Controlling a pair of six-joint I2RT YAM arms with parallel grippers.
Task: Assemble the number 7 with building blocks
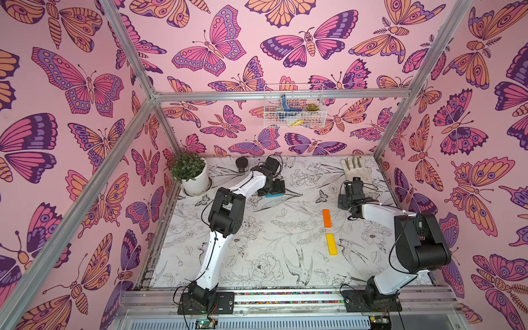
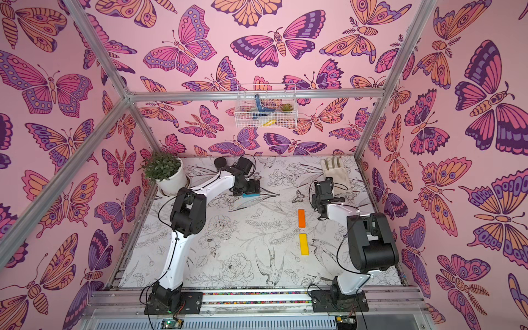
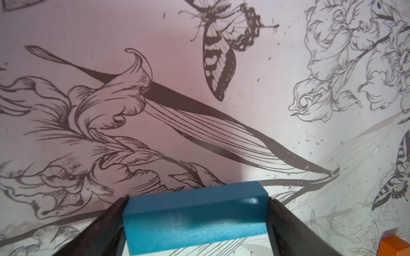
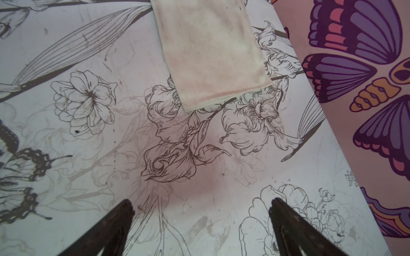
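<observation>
A blue block (image 3: 194, 217) lies at the back middle between the fingertips of my left gripper, which reach both of its ends; whether they grip it is unclear. An orange block (image 1: 327, 217) and a yellow block (image 1: 331, 243) lie end to end, with a gap, right of middle on the table (image 1: 264, 236). My right gripper stands open with nothing between its fingers, in front of the glove.
A cream glove (image 4: 213, 51) lies at the back right. A potted plant (image 1: 192, 178) stands at the back left, near a black cup (image 1: 241, 162). The front middle of the table is clear.
</observation>
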